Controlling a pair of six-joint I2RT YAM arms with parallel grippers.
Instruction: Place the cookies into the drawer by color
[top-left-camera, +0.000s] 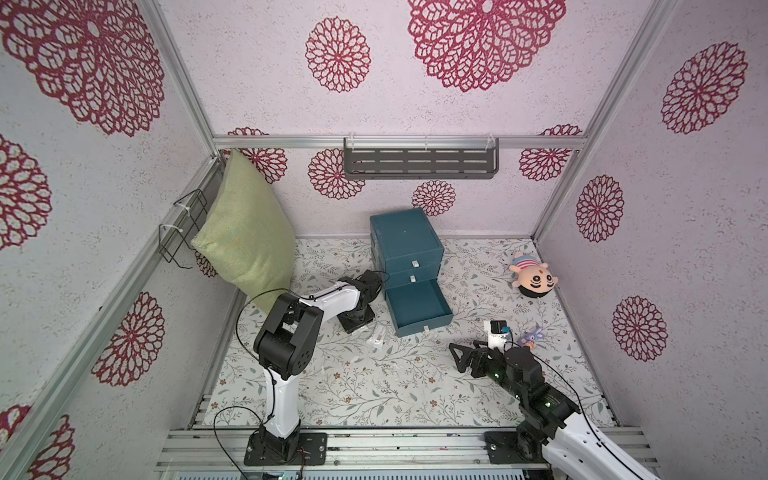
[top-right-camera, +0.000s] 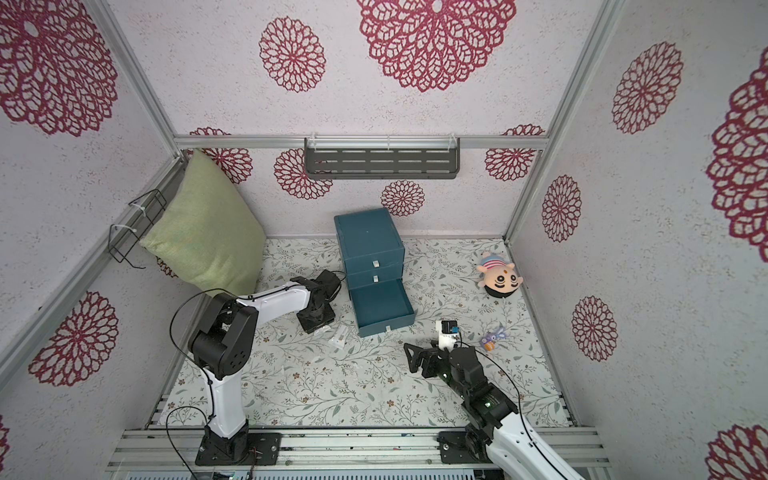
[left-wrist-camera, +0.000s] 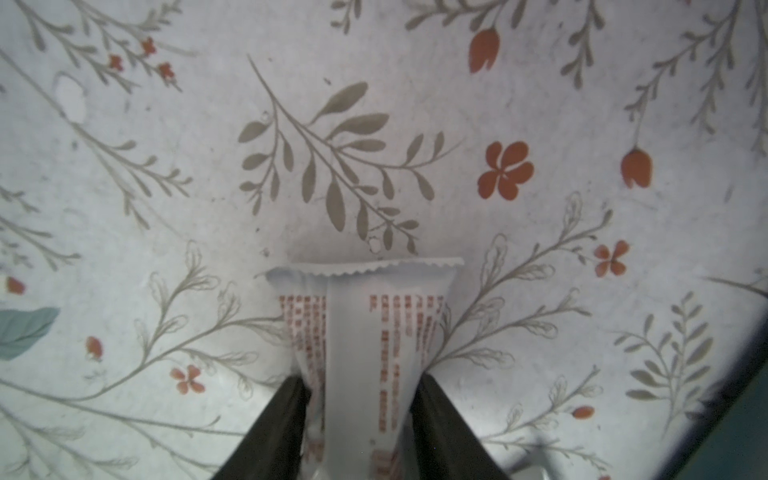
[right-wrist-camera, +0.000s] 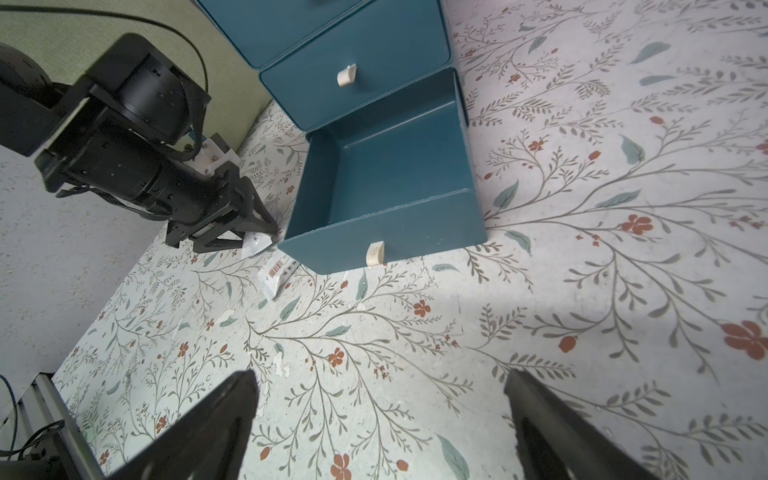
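A white packet with reddish print (left-wrist-camera: 360, 308) lies on the patterned floor in the left wrist view. My left gripper straddles it, one finger close along each side. Whether the fingers press on it I cannot tell. A second whitish packet (right-wrist-camera: 276, 272) rests nearby, left of the drawer in the right wrist view. The teal cabinet's lowest drawer (top-left-camera: 426, 327) is pulled out, and its visible inside is empty. My right gripper stands open to the drawer's front right, nothing between its fingers.
The teal cabinet (top-left-camera: 405, 228) stands at the back wall. A green cushion (top-left-camera: 248, 228) leans at the left. On the right are a plush doll (top-left-camera: 532, 277) and a small purple toy (top-right-camera: 493, 336). Floor in front of the drawer is clear.
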